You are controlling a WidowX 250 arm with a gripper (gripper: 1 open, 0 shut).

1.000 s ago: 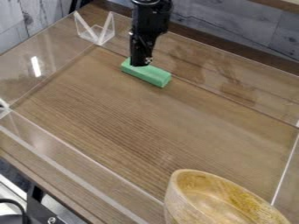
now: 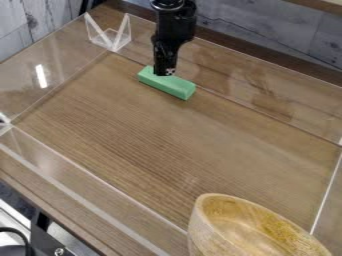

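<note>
A flat green block (image 2: pixel 166 84) lies on the wooden table (image 2: pixel 147 150) toward the back. Just above it, at top centre, the black gripper (image 2: pixel 164 66) points down, its tip close over the block's far edge. The gripper is small and dark in this view; it looks shut, with nothing visible held in it.
A large cream-yellow oval container (image 2: pixel 247 232) sits at the front right. Clear plastic pieces stand at the back left (image 2: pixel 110 32) and left edge. A grey wall (image 2: pixel 281 40) runs along the back. The middle and right of the table are otherwise clear.
The gripper has shifted very slightly, staying over the far side of the green block. The block and container have not visibly moved.
</note>
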